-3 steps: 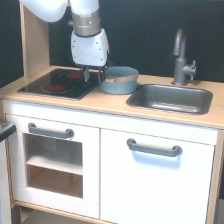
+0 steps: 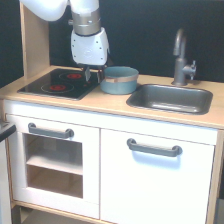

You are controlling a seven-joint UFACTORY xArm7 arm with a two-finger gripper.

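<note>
A blue-grey pot (image 2: 120, 86) stands on the wooden counter between the black stovetop and the sink. My gripper (image 2: 94, 75) points down from the white arm (image 2: 89, 46), at the pot's left side near its rim. The small dark fingers show against the stovetop's edge. Whether they touch the pot or have any part of it between them is too small to make out.
The black stovetop (image 2: 58, 84) with red burner rings lies left of the pot. To the right are a metal sink (image 2: 171, 98) and a tall grey faucet (image 2: 180, 60). Below, the white cabinet door (image 2: 155, 185) is shut; beside it is a windowed compartment (image 2: 55, 165).
The arm and gripper have shifted very slightly. Otherwise the pot and the kitchen unit look the same as before.
</note>
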